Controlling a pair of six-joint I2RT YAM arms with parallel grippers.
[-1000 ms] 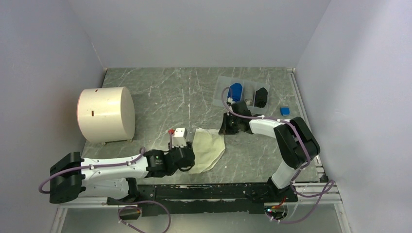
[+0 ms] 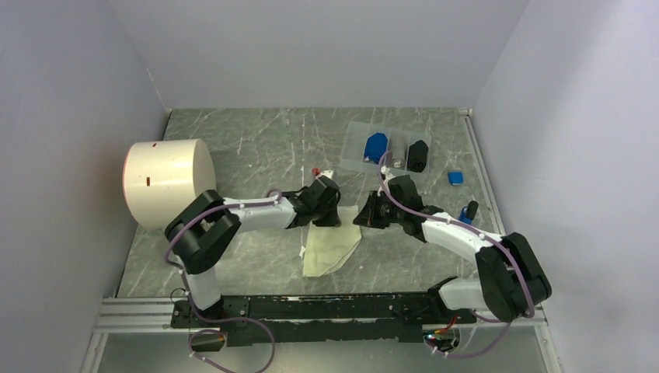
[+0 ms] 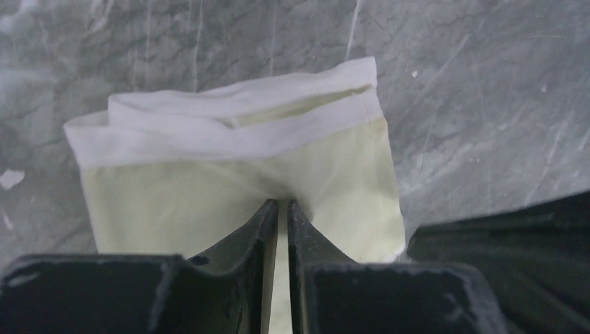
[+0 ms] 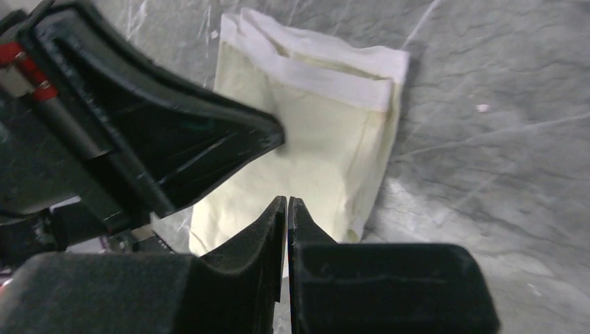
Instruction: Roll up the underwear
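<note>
The underwear, pale yellow with a white waistband, lies flat on the grey marbled table, its waistband toward the far side. Over its upper part is my left gripper, its fingers parted by a narrow gap through which pale fabric shows. My right gripper is by the garment's right edge in the top view. Its fingers are shut, and no fabric can be made out between them. Whether either set of fingertips touches the cloth is unclear.
At the back stands a clear divided box with a blue bundle and a black one. A big cream cylinder occupies the left side. The two grippers are close together. Free table lies behind the left arm.
My left arm has swung right and away from the front edge, over the cloth. The right gripper has drawn slightly nearer the front and right. The underwear looks unmoved.
</note>
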